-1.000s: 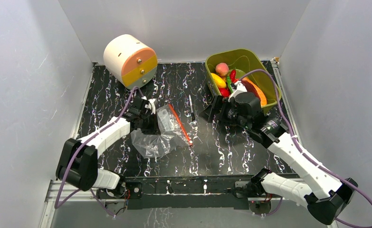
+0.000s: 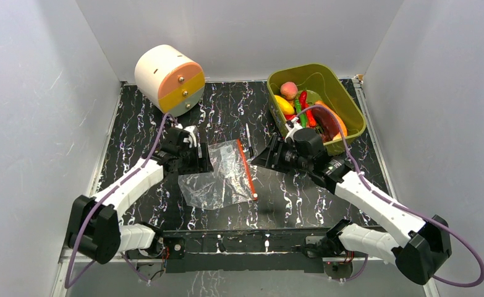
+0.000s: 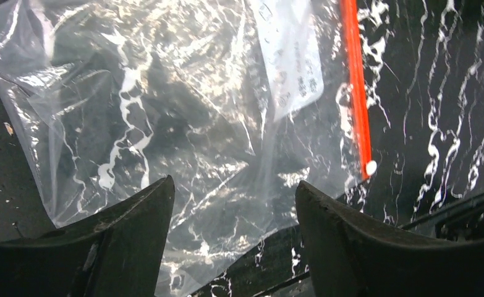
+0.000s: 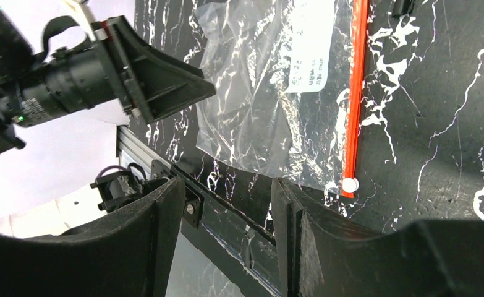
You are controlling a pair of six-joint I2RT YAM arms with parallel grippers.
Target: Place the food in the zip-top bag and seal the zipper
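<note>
The clear zip bag [image 2: 217,182] lies flat on the black marbled table, its red zipper [image 2: 247,173] along the right side with a white slider [image 3: 371,167] at the near end. My left gripper [image 2: 199,158] hangs above the bag's left part, its fingers apart with nothing between them, as the left wrist view shows. My right gripper [image 2: 268,154] is open and empty to the right of the bag. The food, including a peach [image 2: 288,90], yellow fruit and peppers, is in the green bin [image 2: 322,74], partly hidden by the right arm.
A striped drum with drawers [image 2: 168,77] stands at the back left. A dark pen-like object [image 2: 249,136] lies beyond the bag's right side. The table's front right is clear; grey walls enclose the back and sides.
The bag has shifted right and lies more spread out, its zipper farther right. My left gripper has risen slightly off it, and my right gripper has moved a little down and left.
</note>
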